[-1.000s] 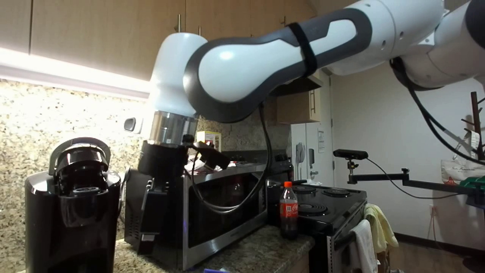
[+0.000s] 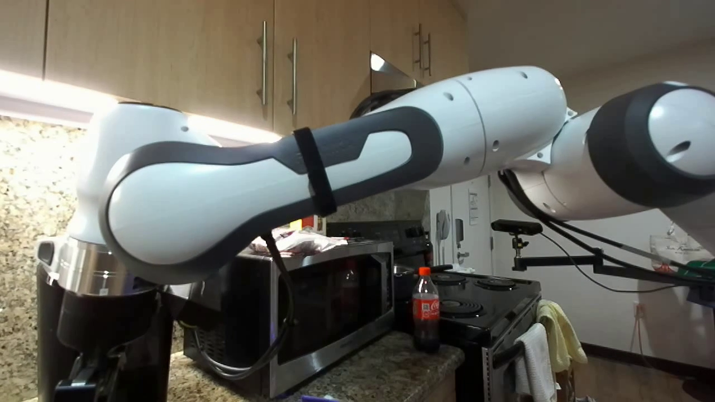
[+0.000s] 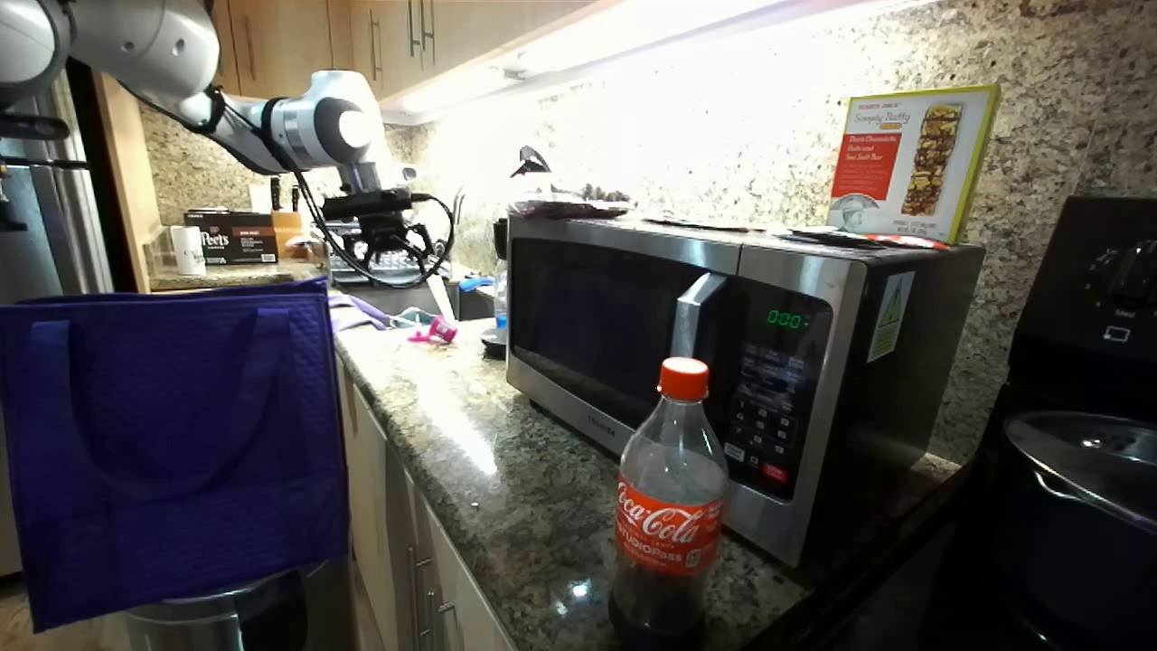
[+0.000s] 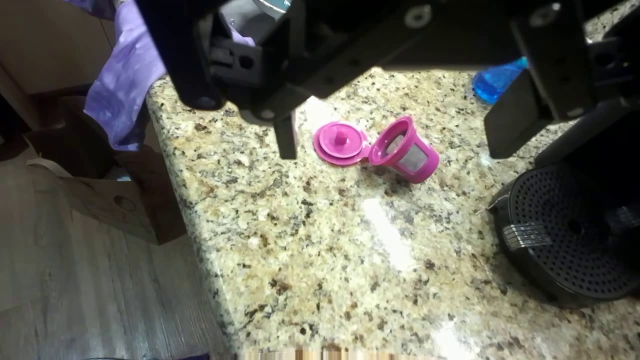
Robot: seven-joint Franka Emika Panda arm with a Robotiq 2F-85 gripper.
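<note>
In the wrist view a pink reusable coffee pod (image 4: 414, 157) lies tipped on its side on the granite counter. Its round hinged lid (image 4: 340, 143) is folded open flat to the left. My gripper is open above it, its fingers well apart on either side of the pod, with nothing held. In exterior view 2 the gripper (image 3: 396, 250) hangs over the counter, higher than the small pink pod (image 3: 436, 331). The black coffee maker's perforated drip tray (image 4: 570, 231) is to the right in the wrist view.
A purple cloth (image 4: 123, 78) drapes over the counter edge, with an open brown box on the floor beyond. Something blue (image 4: 498, 81) lies at the back. The microwave (image 3: 624, 315) and a Coca-Cola bottle (image 3: 670, 510) stand further along. Bare counter (image 4: 336, 270) stretches before the pod.
In exterior view 1 the arm has swung left and lower. The gripper has gone from in front of the microwave to in front of the coffee maker, which it now partly hides.
</note>
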